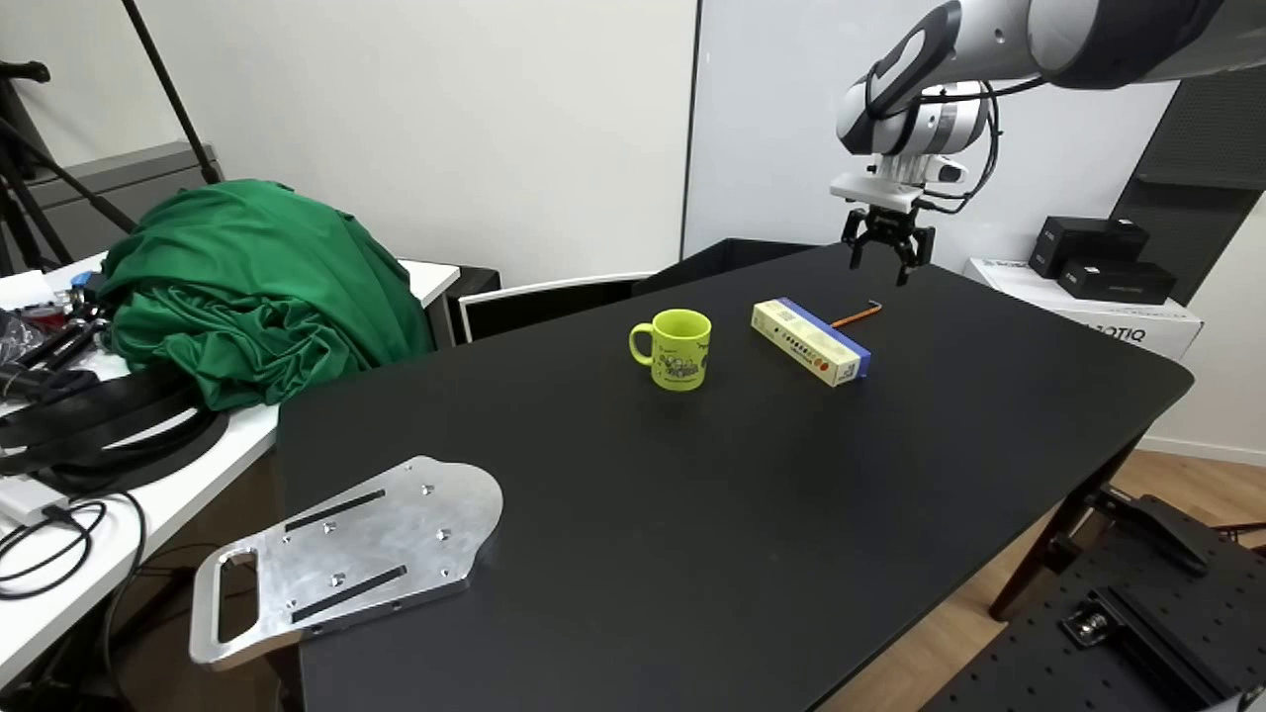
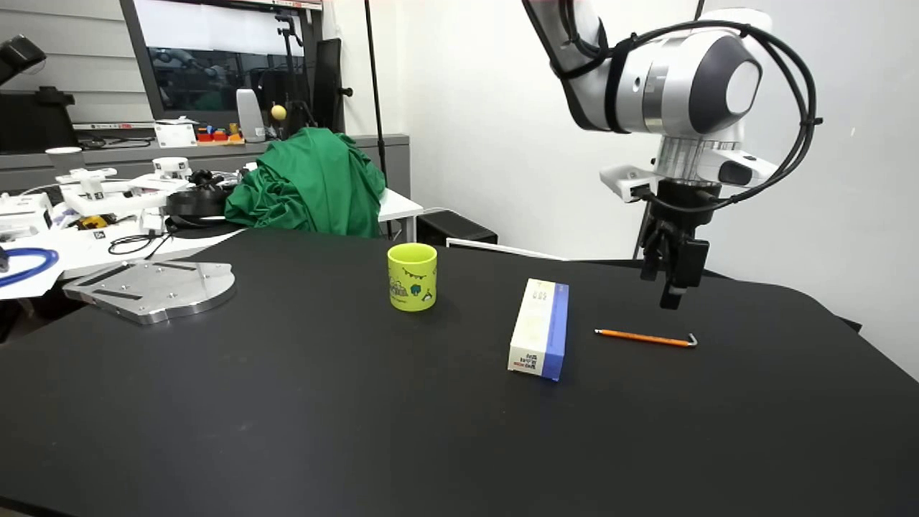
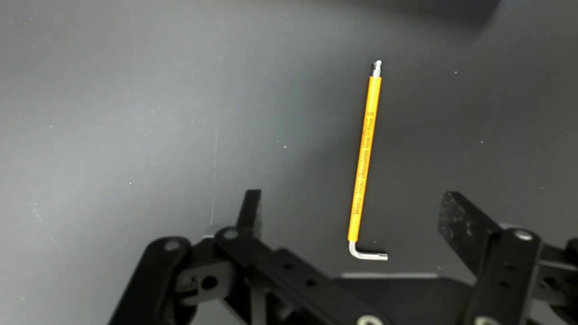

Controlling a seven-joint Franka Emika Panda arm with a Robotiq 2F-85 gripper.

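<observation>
An orange hex key with a bent silver end lies flat on the black table. My gripper is open above it, and in the wrist view the key's bent end shows between the two spread fingers without contact. Exterior view 2 has the gripper hanging over the table, clear of the key. Left of the key lies a long cream-and-blue box. Farther left, a lime-green mug stands upright.
A silver metal plate with a handle rests at the table's left end. Green cloth is heaped on a white side table beyond. The black table's front and middle are clear.
</observation>
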